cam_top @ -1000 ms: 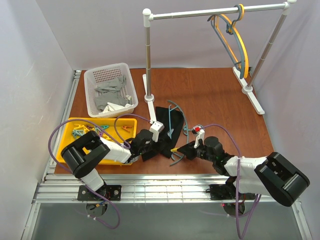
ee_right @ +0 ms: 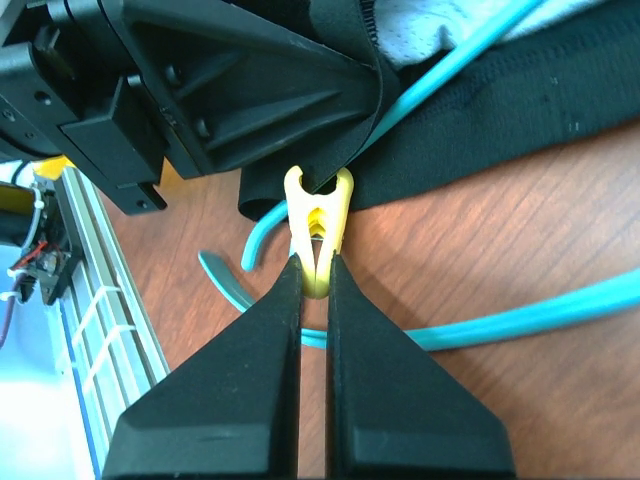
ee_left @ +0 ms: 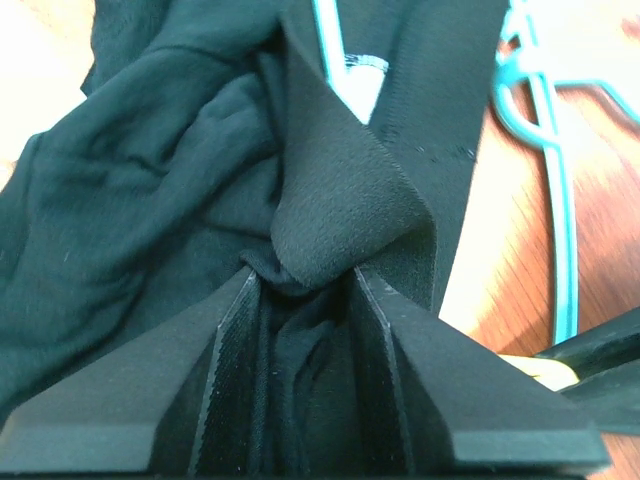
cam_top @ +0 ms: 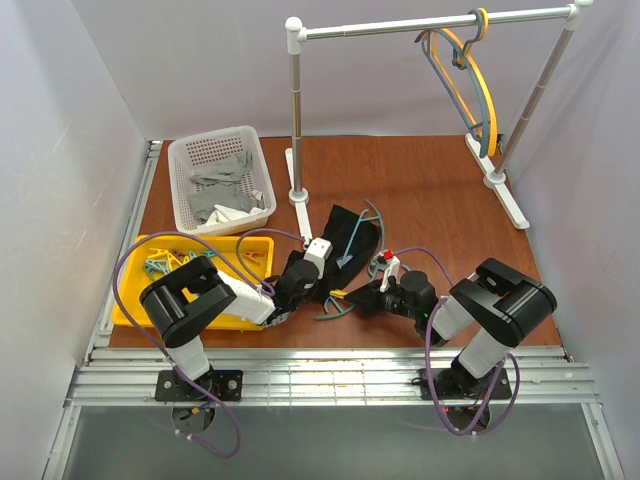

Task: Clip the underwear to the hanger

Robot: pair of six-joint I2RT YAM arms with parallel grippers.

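Black underwear lies on the wooden board around a blue hanger. My left gripper is shut on the dark fabric, bunched between its fingers in the left wrist view. In the right wrist view, a yellow clip stands at the underwear's band beside the hanger's end, held at its handles by the tips of my right gripper, which is shut. Whether the clip's mouth grips the band cannot be told.
A yellow bin of clips is at left, a white basket of cloths behind it. A rail with hangers stands at the back. The board's right side is fairly clear.
My right arm has moved leftward with the yellow clip, closer to the left gripper. The underwear and blue hanger have shifted and turned slightly.
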